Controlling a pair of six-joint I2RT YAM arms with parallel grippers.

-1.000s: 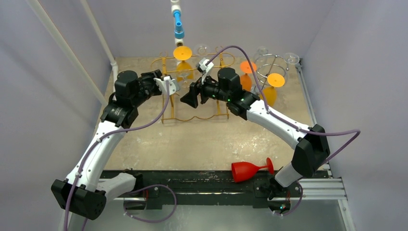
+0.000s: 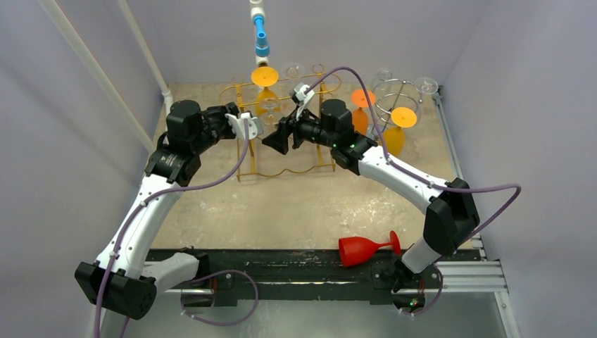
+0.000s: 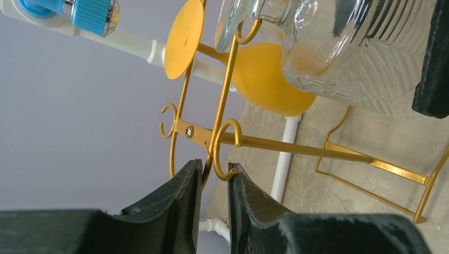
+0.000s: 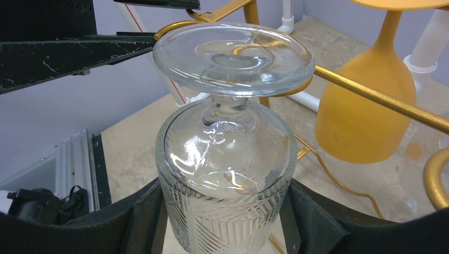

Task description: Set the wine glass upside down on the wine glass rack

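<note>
The clear wine glass (image 4: pixel 227 153) is upside down, foot up, at the front of the gold rack (image 2: pixel 251 151). My right gripper has one finger against each side of its bowl and is shut on it; the lower bowl runs out of the right wrist view. The glass's foot is beside a gold rail, but whether its stem sits in the rack I cannot tell. My left gripper is part open at the rack's end, a gap showing between its fingers, with a curled gold hook (image 3: pixel 227 135) between and just above the tips.
A yellow glass (image 3: pixel 272 79) hangs upside down in the rack beside the clear one. A red glass (image 2: pixel 357 250) lies on its side near the front edge. A round silver rack (image 2: pixel 396 105) with several glasses stands at the right. The counter's middle front is free.
The right arm has shifted slightly to the left with the clear glass. The rack's top and the yellow glass's foot have moved slightly left. My left arm is nearly still.
</note>
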